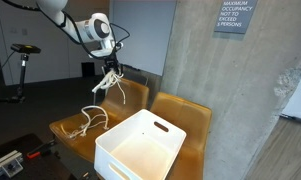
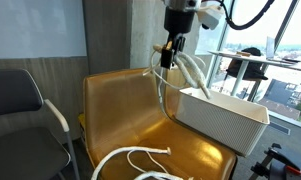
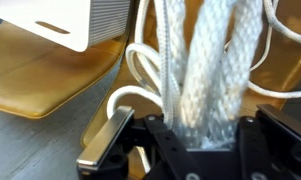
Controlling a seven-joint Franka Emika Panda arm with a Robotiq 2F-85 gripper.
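A white rope [image 1: 112, 80] hangs in loops from my gripper [image 2: 171, 50], which is shut on it high over a brown leather chair [image 2: 130, 105]. It hangs clear of the seat, with loose coils of another rope showing low in exterior view 2. Seen from the wrist, thick strands of rope [image 3: 205, 65] rise from between the fingers and cover much of the picture, with the fingertips visible at the bottom. In the lower middle of exterior view 1 stands an open white bin [image 1: 143, 140], apparently empty inside.
A second brown chair [image 1: 182, 115] stands behind the bin, against the concrete wall [image 1: 220, 80]. In exterior view 2, a dark grey chair [image 2: 25, 125] is at the left. Air above the bin is clear.
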